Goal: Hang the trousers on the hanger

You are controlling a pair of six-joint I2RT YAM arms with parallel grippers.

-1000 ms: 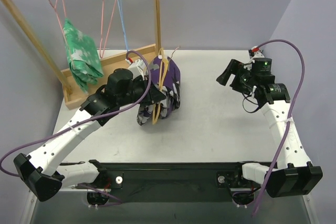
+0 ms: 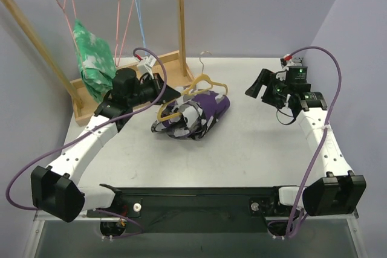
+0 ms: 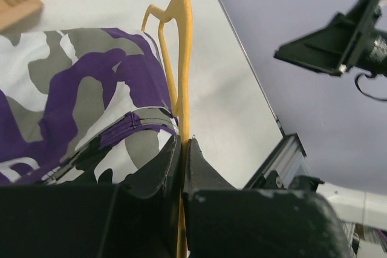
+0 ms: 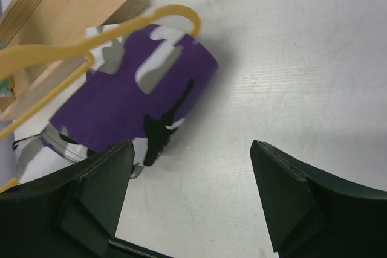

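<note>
My left gripper (image 2: pixel 173 94) is shut on the yellow hanger (image 3: pixel 184 58), which passes between its fingertips in the left wrist view. The hanger's hook points towards the back of the table in the top view. Bunched against the hanger are purple, white and grey camouflage trousers (image 2: pixel 193 116). A zipped part of the cloth lies next to the bar in the left wrist view; how the trousers are held on it cannot be told. My right gripper (image 2: pixel 255 92) stands open and empty, to the right of the trousers (image 4: pixel 136 101) and hanger (image 4: pixel 121 29).
At the back left stands a wooden rack (image 2: pixel 182 22) with a wooden base (image 2: pixel 84 112). Green cloth (image 2: pixel 97 64) hangs from it, beside pink and blue hangers (image 2: pixel 138 4). The right half of the white table (image 2: pixel 254 143) is bare.
A second ago the hanger stood edge-on to the top view; it has since turned broadside. The right arm shifted slightly left.
</note>
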